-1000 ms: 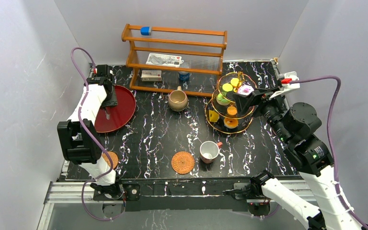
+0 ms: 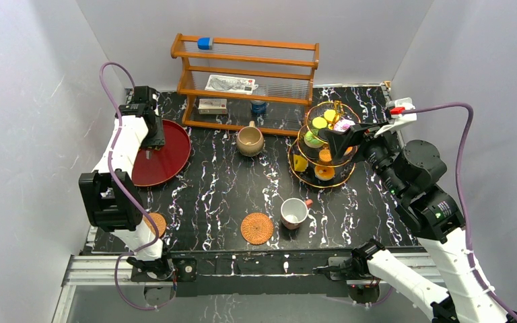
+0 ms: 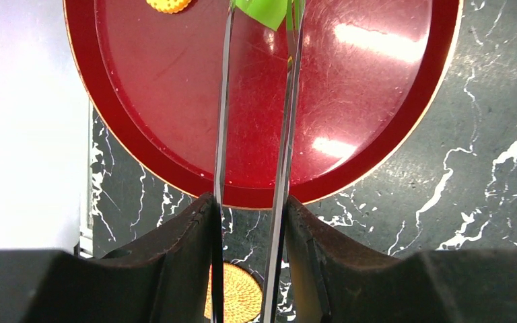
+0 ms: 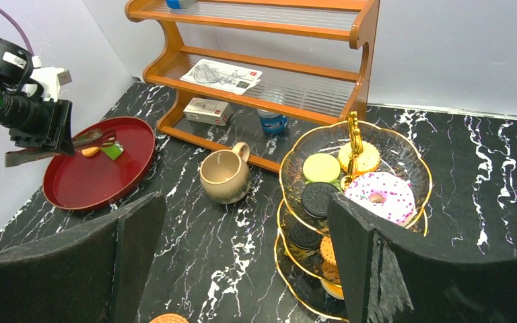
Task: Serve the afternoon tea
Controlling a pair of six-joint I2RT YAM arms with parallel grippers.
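Note:
Over the red tray (image 2: 168, 161) on the left, my left gripper holds a pair of metal tongs, their tips around a green item (image 3: 259, 10) at the top of its view. A yellow cookie (image 3: 168, 3) also lies on the tray. The gold three-tier stand (image 4: 299, 279) with cookies and a donut (image 4: 392, 192) is at the right. My open right gripper (image 2: 340, 145) hangs over it, nothing visibly between its fingers.
A tan mug (image 2: 249, 141) stands centrally before the wooden shelf (image 2: 246, 57). A white cup (image 2: 294, 212) and orange coasters (image 2: 256, 229) are near the front edge. The middle counter is mostly clear.
The left arm has shifted slightly over the tray, toward the back compared with about a second ago, only marginally. The right arm is nearly still.

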